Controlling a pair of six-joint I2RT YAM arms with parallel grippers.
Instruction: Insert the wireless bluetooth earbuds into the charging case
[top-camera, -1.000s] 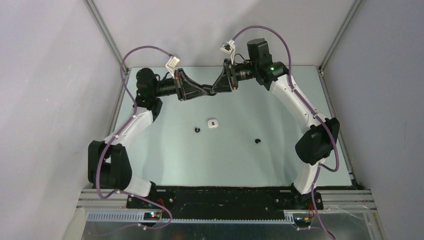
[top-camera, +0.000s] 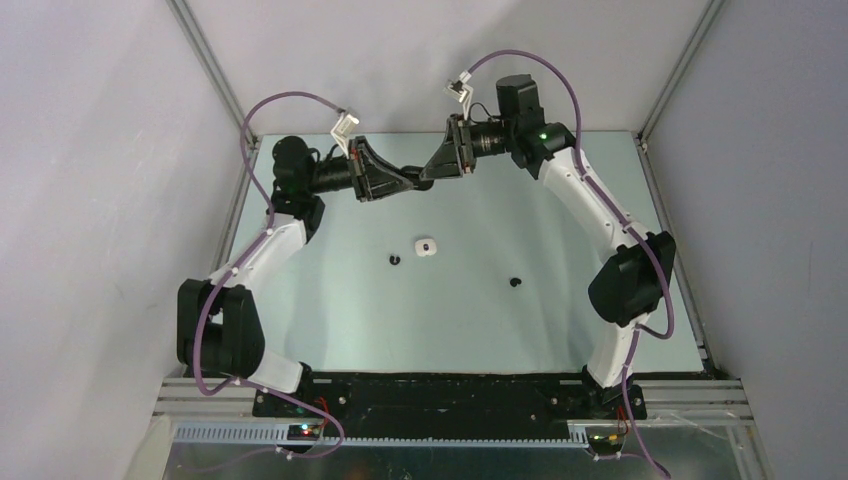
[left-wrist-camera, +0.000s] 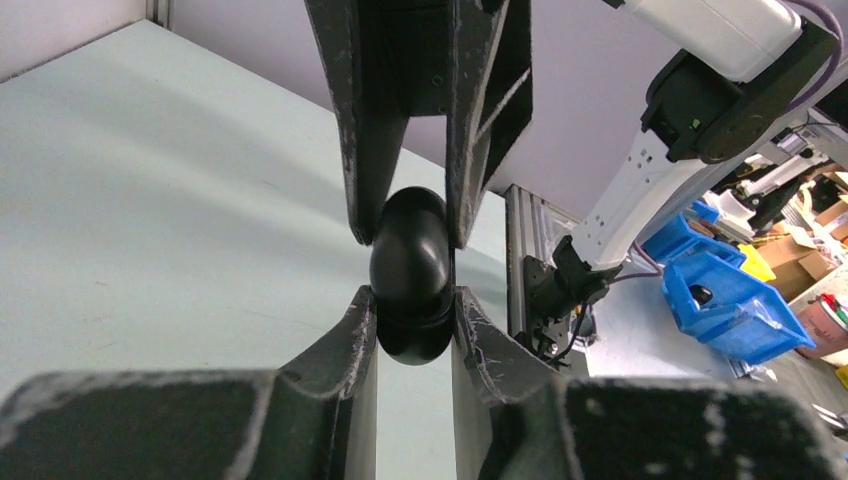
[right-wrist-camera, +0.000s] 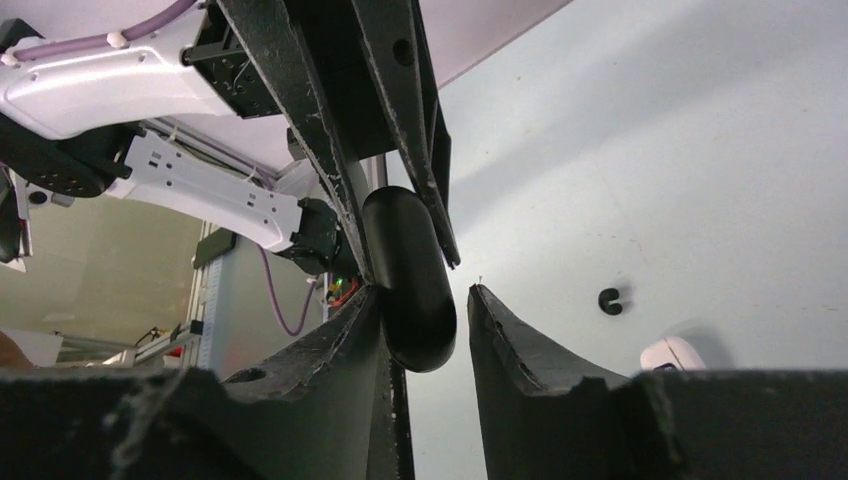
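A black oblong charging case (left-wrist-camera: 410, 260) is held in the air between both grippers near the table's back. My left gripper is shut on it from the left. My right gripper is around the case from the right; its right finger stands apart from the case in the right wrist view. On the table below, two small black earbuds (top-camera: 395, 260) (top-camera: 515, 282) lie apart, either side of centre.
A white piece with a dark centre (top-camera: 426, 247) lies mid-table. The pale table (top-camera: 450, 320) is otherwise clear. Blue bins (left-wrist-camera: 730, 310) stand off the table in the left wrist view.
My right gripper has shifted very slightly up and back in the top view. The left arm and the things on the table look unchanged.
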